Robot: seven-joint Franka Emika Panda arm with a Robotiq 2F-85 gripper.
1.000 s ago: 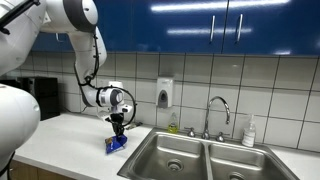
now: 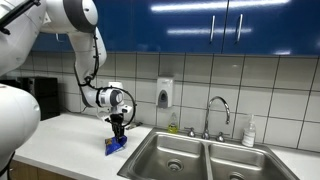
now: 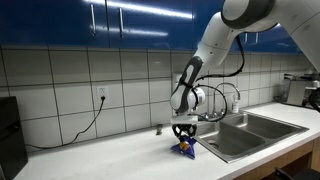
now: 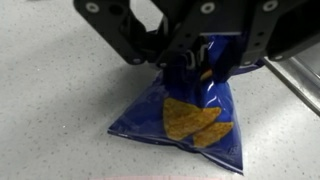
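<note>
A blue chip bag with orange chips printed on it (image 4: pixel 200 118) lies on the white counter. In exterior view 1 the bag (image 2: pixel 114 146) is just left of the sink, and in exterior view 2 the bag (image 3: pixel 183 148) sits below the arm. My gripper (image 2: pixel 118 134) points down at the bag, its fingers at the bag's upper part. In the wrist view the dark fingers cover part of the blue film, and whether they pinch it cannot be made out.
A steel double sink (image 2: pixel 200 158) with a faucet (image 2: pixel 208 115) borders the bag on the right. Against the tiled wall stand a soap bottle (image 2: pixel 249 132) and a small yellow-green bottle (image 2: pixel 172 124). To the left, the counter (image 2: pixel 60 140) is largely clear.
</note>
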